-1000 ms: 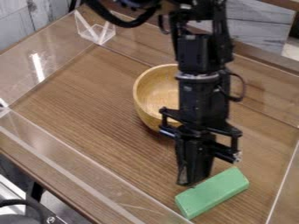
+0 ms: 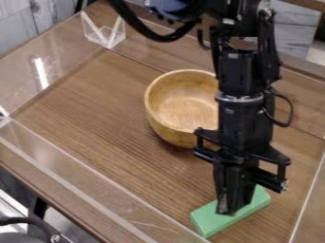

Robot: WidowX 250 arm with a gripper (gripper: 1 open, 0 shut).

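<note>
A green rectangular block point(image 2: 214, 221) lies flat on the wooden table at the lower right. My black gripper point(image 2: 231, 199) points down over the block's upper part and hides some of it; it is shut, and nothing clear shows between its fingers. A tan bowl point(image 2: 169, 100) stands behind the arm, partly hidden by it.
The wooden table point(image 2: 83, 133) has wide free room on the left. A clear wire-like or plastic holder point(image 2: 105, 30) sits at the back left. A grey panel is at the back right. Table edges run along the lower left.
My gripper has moved a little down and right, from left of the green block to over it. The block lies in about the same place.
</note>
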